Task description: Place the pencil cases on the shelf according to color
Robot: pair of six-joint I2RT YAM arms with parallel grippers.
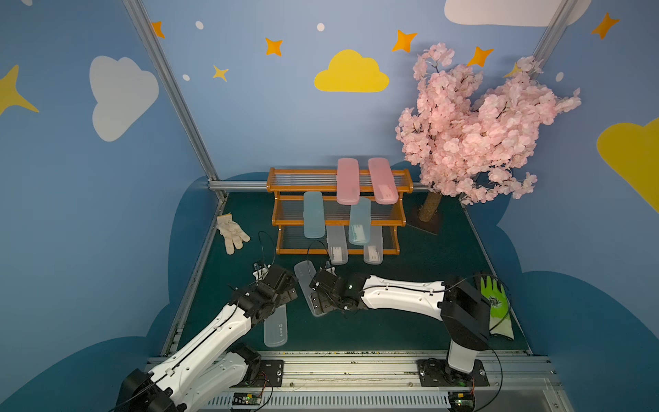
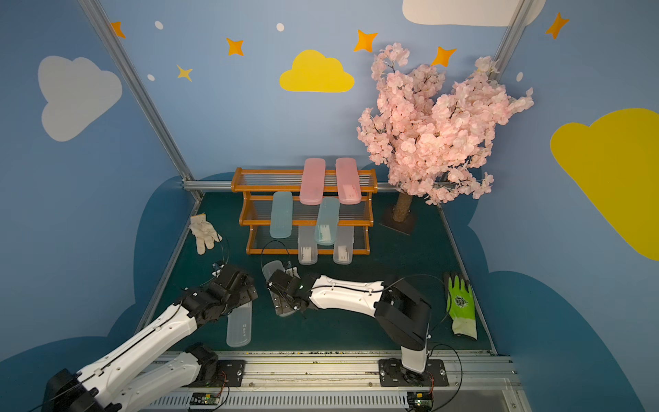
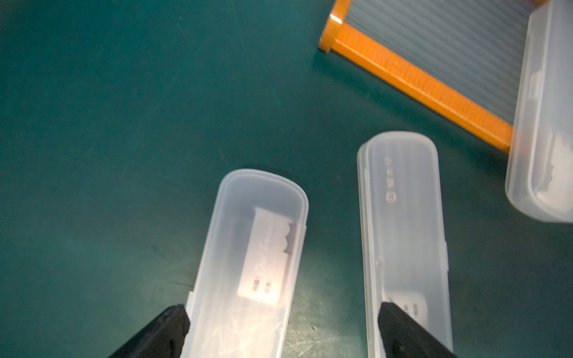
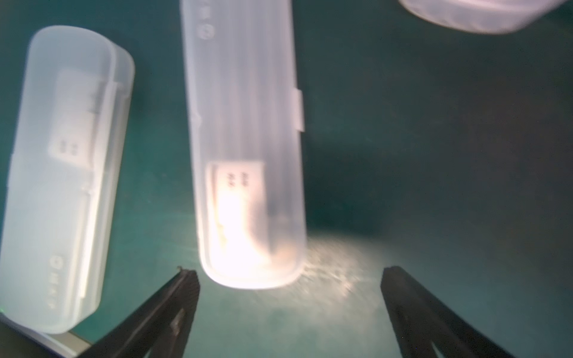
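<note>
My left gripper is open over a clear case (image 3: 250, 250), with a second clear case (image 3: 406, 226) to its right. My right gripper is open in front of the near end of a clear case (image 4: 247, 137), nothing between its fingers. A three-tier wooden shelf (image 1: 291, 223) holds two pink cases (image 1: 347, 180) on top, two blue cases (image 1: 313, 214) in the middle and two clear cases (image 1: 372, 248) on the bottom.
A white glove (image 1: 232, 230) lies at left, a green glove (image 1: 495, 302) at right. A blossom tree (image 1: 473, 137) stands right of the shelf. The mat in front of the gloves holds little else.
</note>
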